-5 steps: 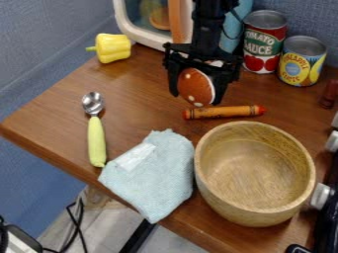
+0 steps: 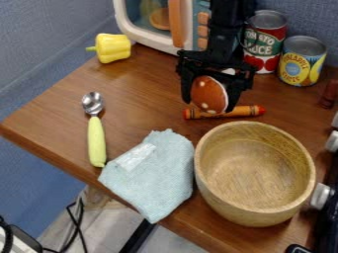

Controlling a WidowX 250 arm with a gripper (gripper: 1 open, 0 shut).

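Observation:
My black gripper (image 2: 211, 87) is above the middle of the wooden table, holding an orange-brown rounded object (image 2: 209, 94) between its fingers. Just below it lies an orange crayon-like stick (image 2: 231, 112). A wooden bowl (image 2: 254, 170) sits at the front right, and a light blue cloth (image 2: 145, 176) lies left of the bowl.
A spoon with a pale green handle (image 2: 97, 138) lies on the left, a yellow pepper (image 2: 113, 46) at the back left. Cans (image 2: 263, 44) and a toy microwave (image 2: 148, 22) stand at the back; a small dark red object is at the right edge. The table between the spoon and the orange stick is clear.
The gripper and the orange-brown object have shifted slightly rightward and changed angle a little over the last second. The other things are unmoved.

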